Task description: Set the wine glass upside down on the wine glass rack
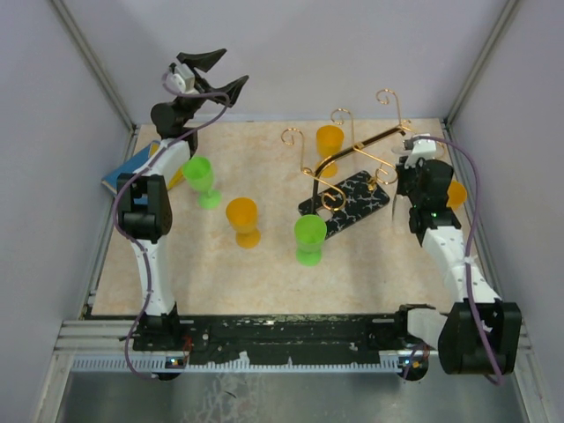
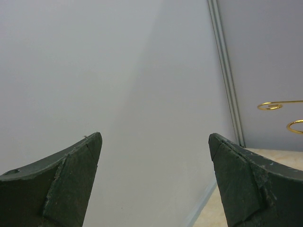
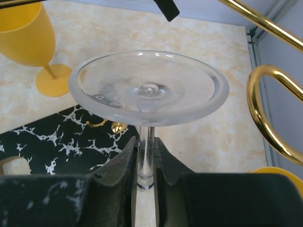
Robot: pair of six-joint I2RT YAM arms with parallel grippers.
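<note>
My right gripper is shut on the stem of a clear wine glass (image 3: 148, 109), held upside down with its round foot on top. It is at the right end of the gold wine glass rack (image 1: 357, 145), whose curled gold wire (image 3: 260, 109) passes just right of the glass's foot in the right wrist view. The bowl below is mostly hidden by the gripper. My left gripper (image 1: 212, 76) is raised at the back left, open and empty, with wall between its fingers in the left wrist view.
Orange goblets (image 1: 242, 216) and green goblets (image 1: 309, 233) stand on the table, one orange one (image 1: 330, 141) behind the rack and another (image 1: 456, 194) at far right. A blue and yellow object (image 1: 123, 172) lies at left. The front middle is fairly clear.
</note>
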